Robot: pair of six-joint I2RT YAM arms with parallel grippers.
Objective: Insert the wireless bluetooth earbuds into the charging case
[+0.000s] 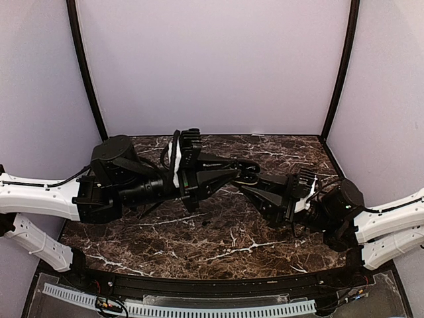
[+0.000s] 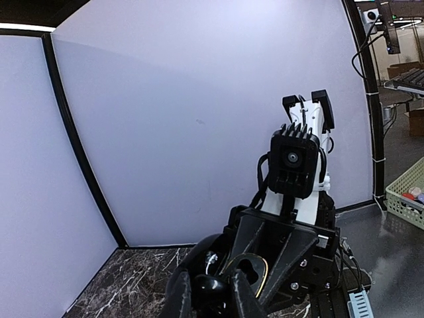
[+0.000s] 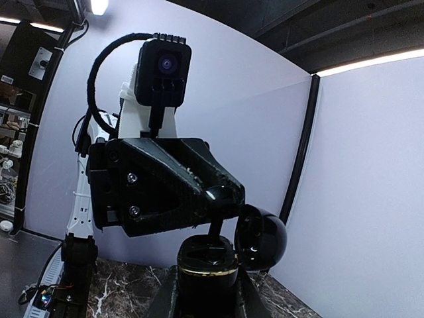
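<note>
The black charging case (image 3: 207, 281) with a gold rim stands upright in the right wrist view, its round lid (image 3: 260, 237) swung open to the right. My right gripper (image 1: 248, 183) is shut on the case's body, clear of the table. My left gripper is shut on a glossy black earbud (image 2: 211, 286), its fingers (image 2: 242, 298) on either side of it. In the right wrist view the earbud's stem (image 3: 215, 229) points down, its lower end over the case's opening; how deep it sits cannot be told. The case's inside is mostly hidden.
The dark marbled table (image 1: 218, 245) beneath both arms is bare. Pale panels (image 1: 212, 66) close off the back and sides. A green basket (image 2: 405, 192) is outside the work area in the left wrist view.
</note>
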